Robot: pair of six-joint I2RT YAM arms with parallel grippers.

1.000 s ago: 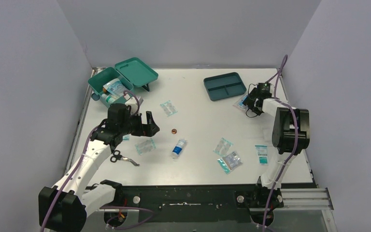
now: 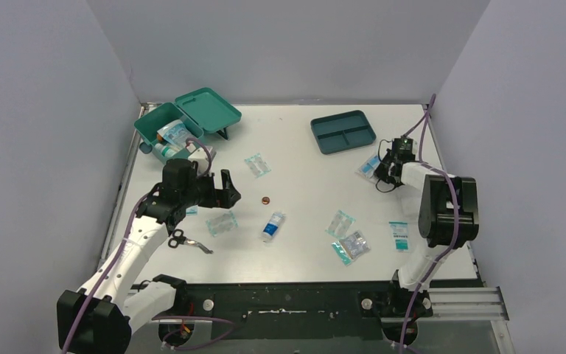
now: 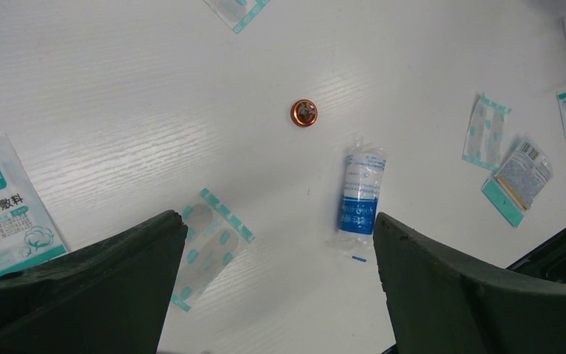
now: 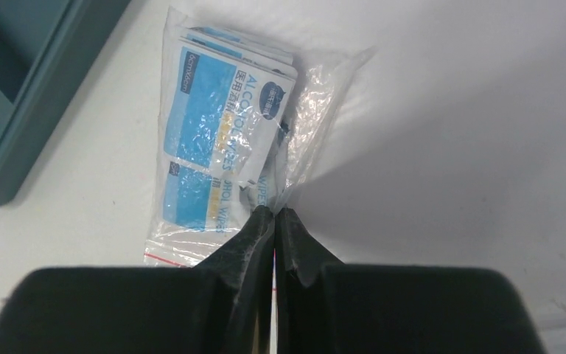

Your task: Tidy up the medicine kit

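Note:
In the right wrist view a clear zip bag of alcohol wipes point(image 4: 206, 110) has its plastic pinched by my right gripper, which is shut. Part of the bag's red-lined edge is hidden behind the fingers. My left gripper point(image 2: 228, 190) stands open over the table, nothing between its fingers. Below it, the left wrist view has a rolled bandage in plastic point(image 3: 361, 193), a clear dressing packet point(image 3: 210, 251), a gauze packet point(image 3: 4, 210) and a small copper-coloured round item point(image 3: 304, 113). The green medicine box point(image 2: 145, 127), partly filled, is at the far left.
An empty green tray with compartments point(image 2: 343, 118) lies just left of the right gripper. Scissors point(image 2: 188, 242) rest near the left arm. Several packets, including a green-ended one point(image 2: 354, 245), lie front right. The table's middle back is clear.
Arm and bag have shifted slightly toward the front, away from the tray. The left gripper has moved slightly, still open.

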